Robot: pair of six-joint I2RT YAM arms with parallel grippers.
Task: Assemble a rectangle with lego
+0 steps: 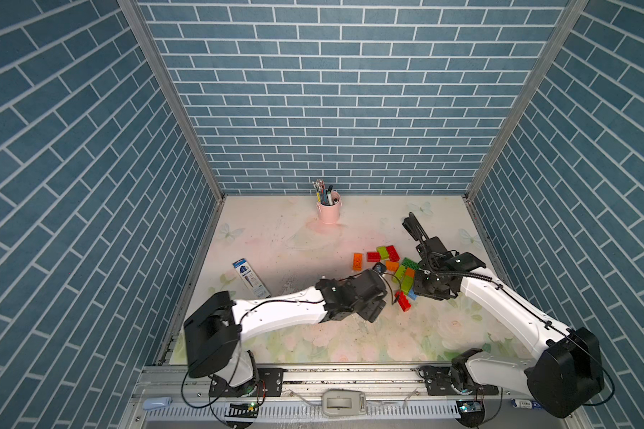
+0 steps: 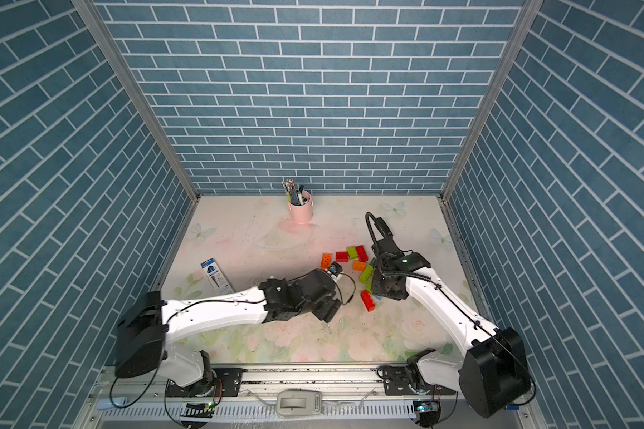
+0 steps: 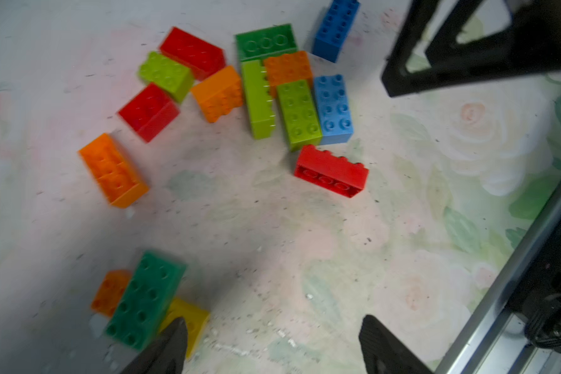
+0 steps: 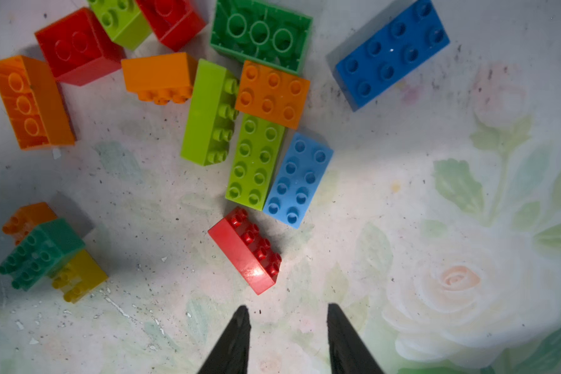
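Note:
A teal brick (image 4: 41,254) bridges an orange brick (image 4: 29,221) and a yellow brick (image 4: 79,275), lower left in the right wrist view; the left arm hides this group from above. My left gripper is open above the table, nothing between its fingers, the joined bricks by its left finger. My right gripper stands part open and empty over bare table, just below a red brick (image 4: 246,250) on its side. Light green (image 4: 255,160), light blue (image 4: 298,179) and orange (image 4: 272,93) bricks lie close together beyond; a dark blue brick (image 4: 392,54) lies apart at upper right.
More loose bricks, among them a dark green brick (image 4: 260,34) and an orange brick (image 4: 32,103), lie around. A pink pen cup (image 1: 328,210) stands at the back; a white package (image 1: 251,277) lies left. The front of the table is clear.

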